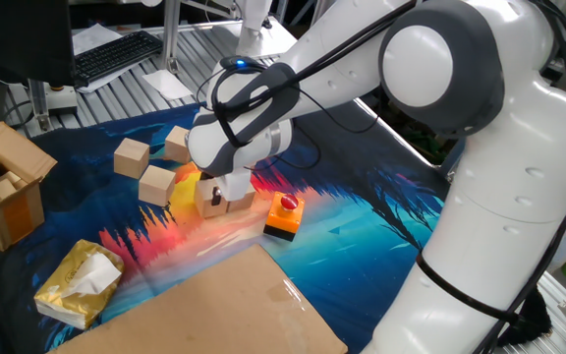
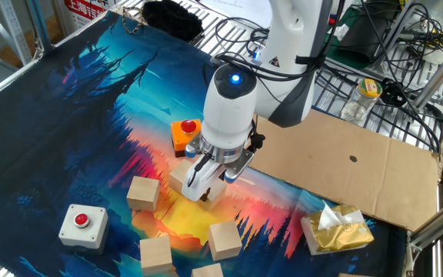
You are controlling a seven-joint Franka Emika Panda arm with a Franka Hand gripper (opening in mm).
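Observation:
My gripper [image 1: 220,194] points down at a pair of wooden blocks on the painted cloth. In exterior view 1, one block [image 1: 208,205] stands at its fingertips and a second block [image 1: 243,203] sits just to the right, partly covered by the hand. From exterior view 2, the white gripper body [image 2: 197,183] hides much of both blocks; one block [image 2: 178,174] shows to its left and part of the other block [image 2: 218,192] to its right. Whether the fingers are open, or have a block between them, cannot be made out.
More wooden blocks [image 1: 156,185] lie nearby on the cloth. An orange box with a red button [image 1: 284,216] stands close to the gripper. A white button box [image 2: 84,228], a tissue pack [image 1: 81,283], a cardboard sheet [image 1: 204,310] and an open carton [image 1: 6,202] lie farther out.

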